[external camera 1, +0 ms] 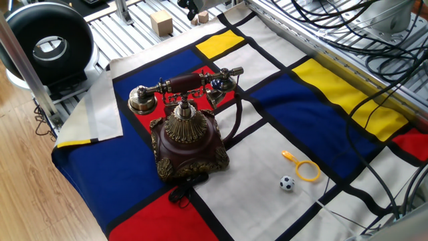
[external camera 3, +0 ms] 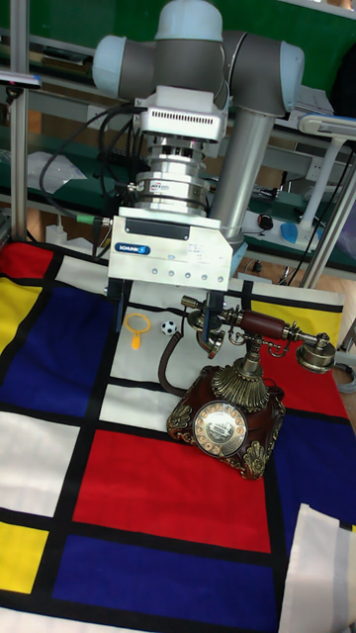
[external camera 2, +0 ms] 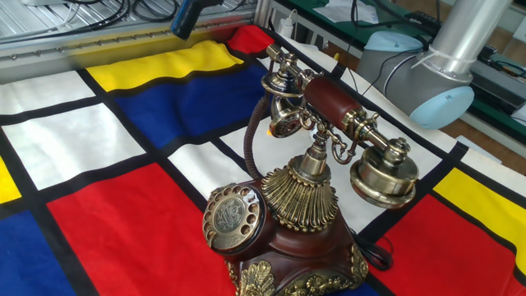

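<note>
An antique-style telephone (external camera 1: 189, 137), dark red with brass trim, stands upright on the cloth, its handset (external camera 2: 333, 103) resting across the cradle. In exterior view 3 its dial (external camera 3: 221, 427) faces the camera. My gripper (external camera 3: 165, 316) hangs over the cloth, open, its two dark fingers (external camera 3: 211, 314) wide apart and nothing seen held between them. From this angle the right finger overlaps the near end of the handset; whether they touch, I cannot tell. A small football (external camera 1: 287, 183) and a yellow ring with a handle (external camera 1: 307, 171) lie on a white patch, appearing between the fingers in exterior view 3.
The colour-block cloth (external camera 1: 267, 194) has a folded corner (external camera 1: 100, 110) and much bare room. Wooden blocks (external camera 1: 161, 23) sit on the slatted metal surface beyond it. Black cables (external camera 1: 358, 127) hang along the right in exterior view 1. A black cord bunches beside the telephone's base.
</note>
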